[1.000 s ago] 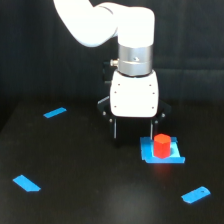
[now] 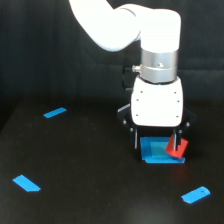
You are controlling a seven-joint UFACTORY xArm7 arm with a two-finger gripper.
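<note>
A small red block (image 2: 177,148) sits at the right side of a blue square (image 2: 148,157) on the dark table, looking tilted. Above the square hangs my white gripper (image 2: 157,146), its two dark fingers spread wide. The left finger comes down by the square's left edge. The right one (image 2: 177,135) overlaps the block in this view; whether it touches the block cannot be made out. Between the fingers the blue and teal surface of the square shows, along with part of the block.
Blue tape strips mark the table at the far left (image 2: 55,112), front left (image 2: 26,184) and front right (image 2: 196,195). The left and front of the black tabletop are clear, and a dark curtain hangs behind.
My gripper has moved right and lower, over the blue square. The red block has shifted from the square's middle to its right side and now looks tilted.
</note>
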